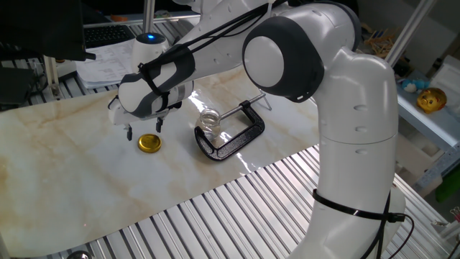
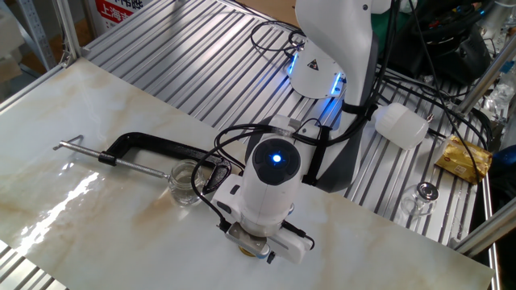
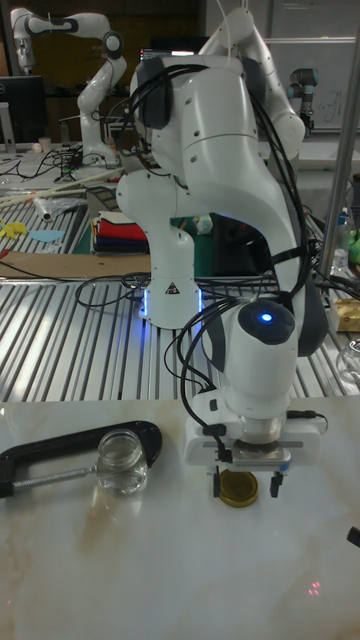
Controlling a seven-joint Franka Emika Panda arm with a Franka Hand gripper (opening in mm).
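Observation:
A round gold lid [image 1: 149, 143] lies flat on the marbled tabletop [image 1: 72, 180]. Above it, my gripper [image 1: 144, 129] points downward with its two fingers spread wide and only air between them. In the third exterior view, the gold lid [image 3: 238, 489] shows between the two dark fingertips [image 3: 277, 486] of the gripper [image 3: 246, 487]. A clear glass jar [image 3: 122, 463] stands upright and without a lid, held in the black C-clamp [image 3: 133, 431]. In the second exterior view the hand covers most of the lid.
The clamp's metal screw [image 2: 121, 164] reaches out sideways from the jar. A small dark object [image 3: 355, 537] lies at the table's right edge. Beyond the tabletop, a slatted metal deck [image 2: 161, 72] carries a second small jar [image 2: 419, 199]. The tabletop's near part is clear.

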